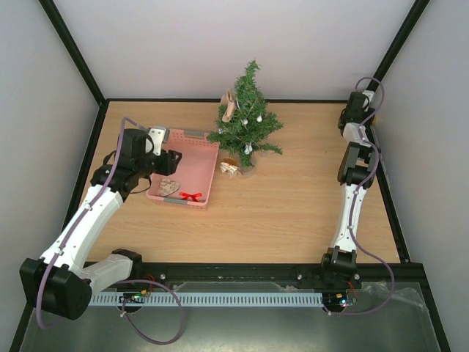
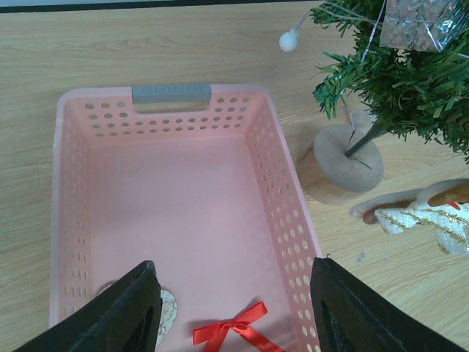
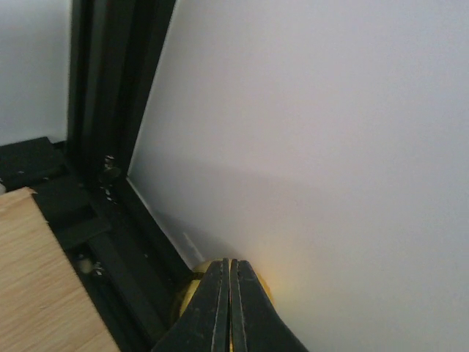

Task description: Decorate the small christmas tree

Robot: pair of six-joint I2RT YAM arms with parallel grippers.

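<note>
The small green tree stands upright at the back middle, hung with a few silvery pieces. Over the pink basket, my left gripper is open and holds nothing. A red bow lies on the basket floor beneath it, with a pale ornament partly covered by a finger. My right gripper, at the far right corner, is shut with its fingertips together. Behind and beyond those tips, the gold ball shows in part at the wall; in the top view the arm hides it.
The pink basket sits left of the tree. A white and brown ornament lies on the table by the tree base. A dark frame rail and the wall bound the right corner. Table between tree and right arm is bare.
</note>
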